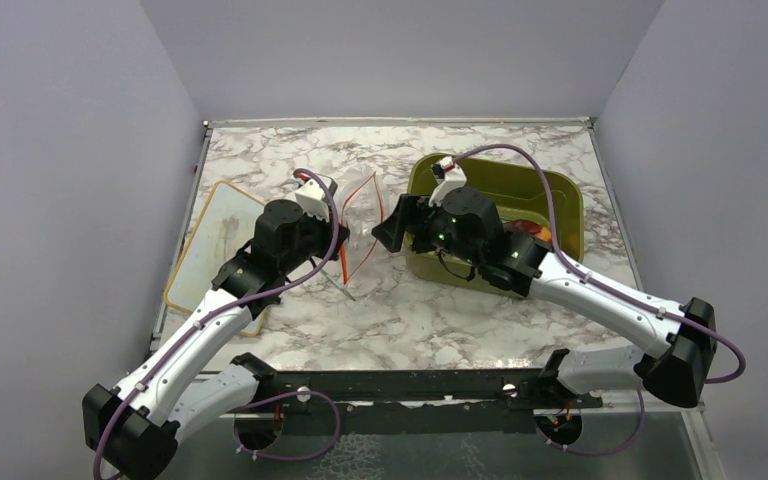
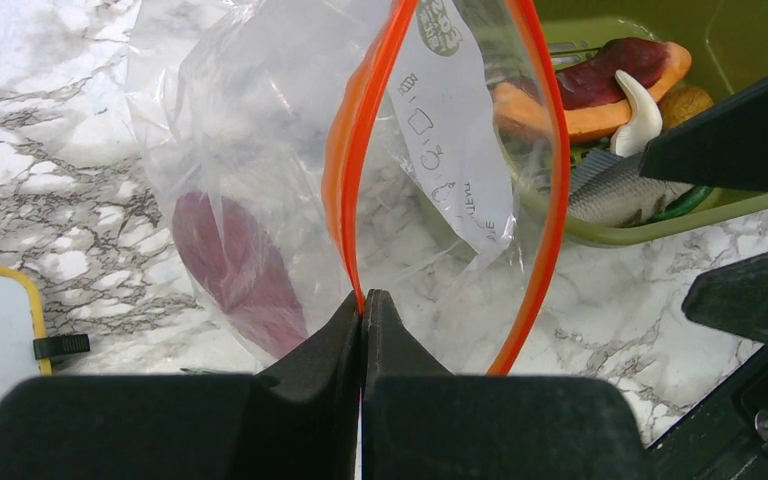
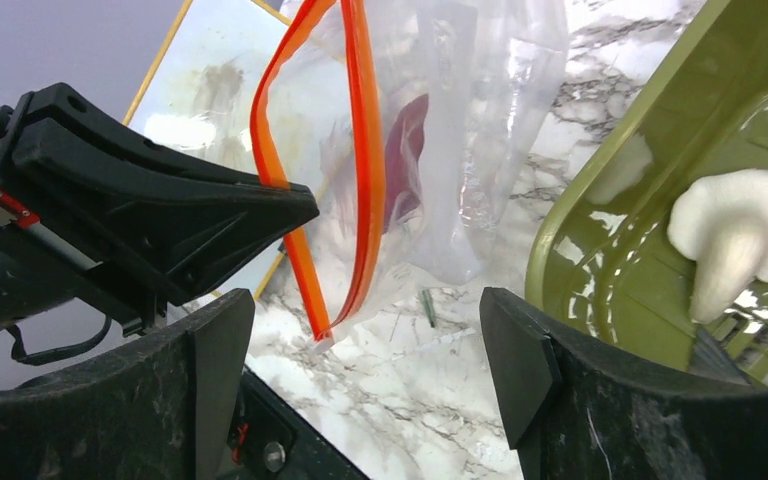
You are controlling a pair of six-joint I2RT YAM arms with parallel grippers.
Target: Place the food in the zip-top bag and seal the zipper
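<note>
The clear zip top bag (image 2: 240,120) stands with its orange-lined mouth parted, a dark red food piece (image 2: 235,270) visible inside. My left gripper is shut on the bag's edge at the orange zipper. My right gripper (image 1: 392,225) is open just right of the bag; in its own view nothing sits between its fingers.
An olive bin (image 1: 500,180) on the right holds several food pieces, including a white one (image 3: 735,230) and a fish (image 2: 615,195). A yellow-rimmed board (image 1: 210,250) lies at left. The front counter is mostly clear.
</note>
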